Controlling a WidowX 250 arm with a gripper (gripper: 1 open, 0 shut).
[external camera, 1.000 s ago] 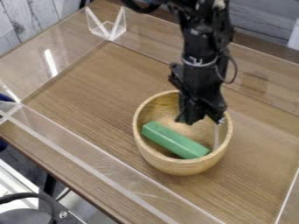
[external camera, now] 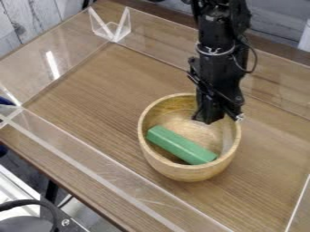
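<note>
A round wooden bowl (external camera: 159, 159) sits on the wooden table, with a green block (external camera: 180, 143) lying inside it toward the front left. The black robot gripper (external camera: 208, 118) hangs over the back right of the bowl, its tip at about rim height. It looks shut, and nothing shows between its fingers, though the tip is dark and hard to make out.
A clear wedge-shaped outline (external camera: 111, 29) marks the back left of the table (external camera: 85, 91). A black rounded object (external camera: 27, 219) sits at the bottom left edge. The table to the left and right of the bowl is clear.
The gripper has moved a little to the right over the bowl. The bowl and green block look nearly unmoved.
</note>
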